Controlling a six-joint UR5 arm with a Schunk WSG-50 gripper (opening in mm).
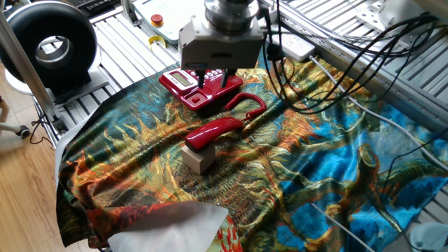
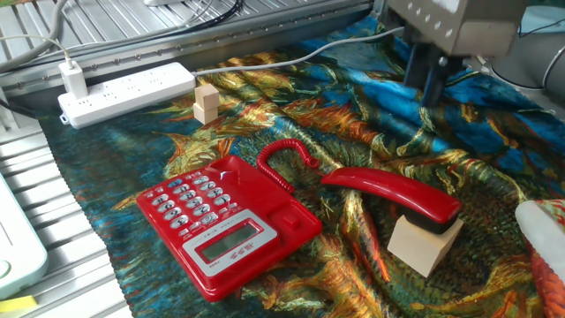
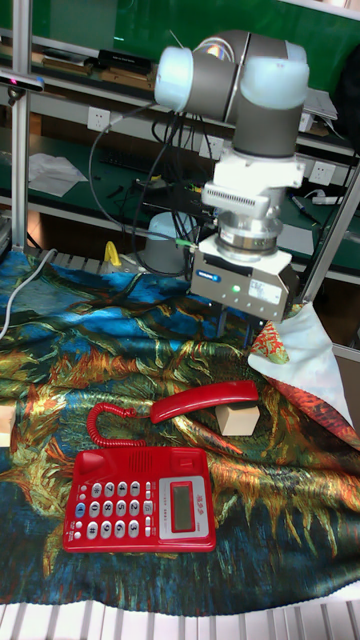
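Note:
A red desk telephone base (image 2: 225,225) rests on the patterned cloth, its keypad and small display facing up. Its red handset (image 2: 388,188) lies off the base, one end propped on a small wooden block (image 2: 424,246); a coiled red cord (image 2: 281,159) runs from it back towards the base. My gripper (image 3: 236,329) hangs above the cloth with its fingers pointing down and apart, nothing between them. In exterior view 1 the gripper (image 1: 212,81) overlaps the phone base, while exterior view 3 places it beyond the handset, clear of the phone.
A white power strip (image 2: 128,95) with a plug stands at the cloth's edge, two small stacked wooden blocks (image 2: 206,104) near it. Loose black cables (image 1: 329,87) hang beside the arm. The cloth (image 1: 280,203) is rumpled, its pale underside (image 1: 171,227) folded over at the front.

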